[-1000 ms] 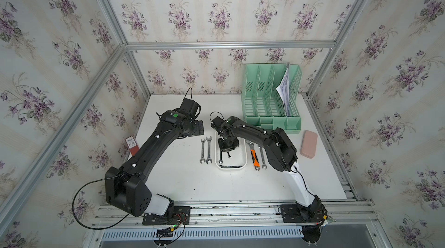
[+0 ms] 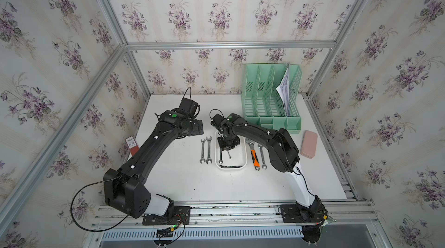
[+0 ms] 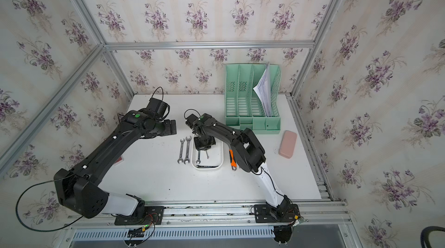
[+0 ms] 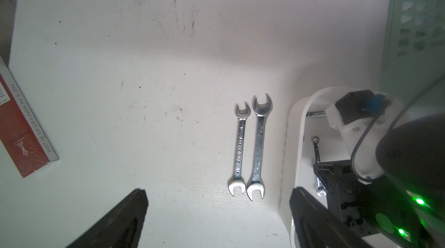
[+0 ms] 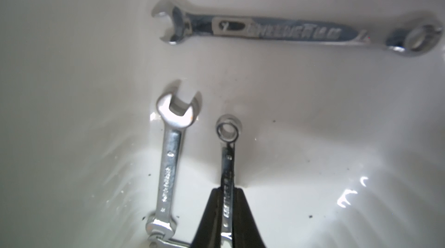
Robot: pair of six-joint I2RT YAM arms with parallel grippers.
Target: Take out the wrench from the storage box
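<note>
The white storage box (image 2: 243,166) stands mid-table with several silver wrenches inside. In the right wrist view, a small ring-ended wrench (image 5: 227,164) runs down between the fingers of my right gripper. These fingers are close together on either side of its shaft; whether they press on it cannot be told. To its left lies an open-ended wrench (image 5: 167,169), and a larger wrench (image 5: 278,29) lies crosswise along one wall. My left gripper hangs over the table left of the box, its fingers wide apart and empty.
Two wrenches (image 4: 237,148) lie left of the box. An orange-handled adjustable wrench (image 2: 254,156) and another wrench (image 2: 262,157) lie right of it. Behind stands a green rack (image 2: 270,122) with papers. A pink case (image 2: 309,144) is far right; the front table is clear.
The end of the small wrench that showed dark inside the box in the top left view now looks silver there. My right arm has shifted slightly; the left arm is nearly unchanged.
</note>
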